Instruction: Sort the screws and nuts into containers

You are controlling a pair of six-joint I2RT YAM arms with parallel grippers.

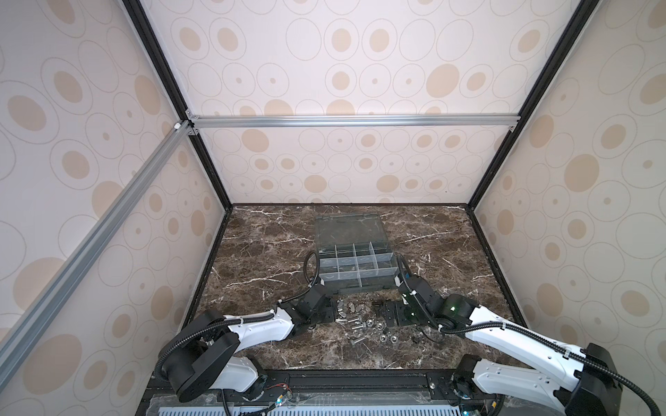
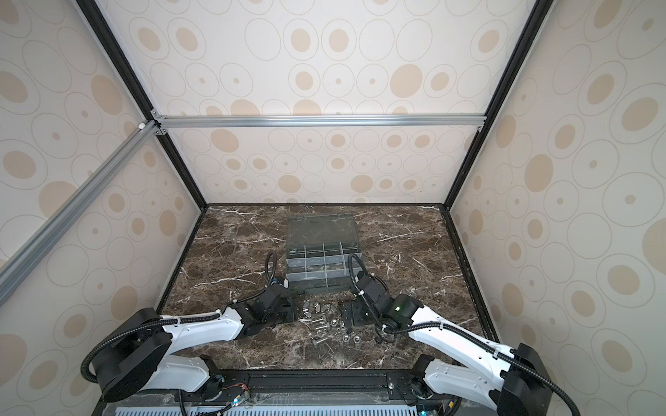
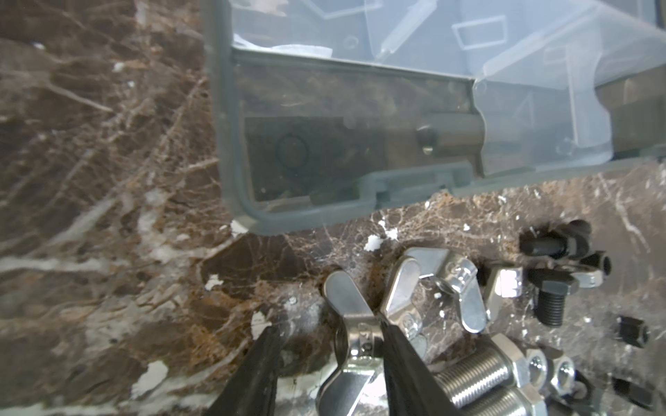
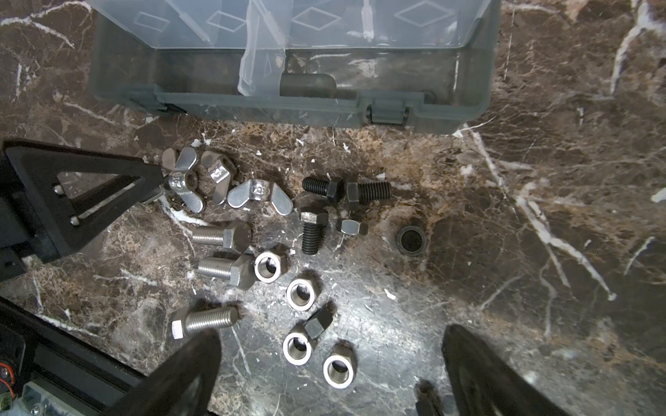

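Note:
In the left wrist view, my left gripper stands partly open low over the table. Between its fingers in that view is a silver wing nut [image 3: 359,336], close to the right fingertip; contact cannot be told. More wing nuts [image 4: 258,196] lie in a group right of the left gripper. Silver bolts [image 4: 223,269], silver nuts [image 4: 301,294], black bolts [image 4: 312,230] and black nuts [image 4: 411,240] are spread on the table. My right gripper is wide open with nothing held, and loose nuts show below the gap between its fingers.
A grey, clear-walled container [image 1: 357,280] with several compartments stands behind the hardware, its lid [image 1: 352,231] open toward the back wall. The front compartments in the wrist views look empty. Marble table [image 1: 263,242] is free on both sides.

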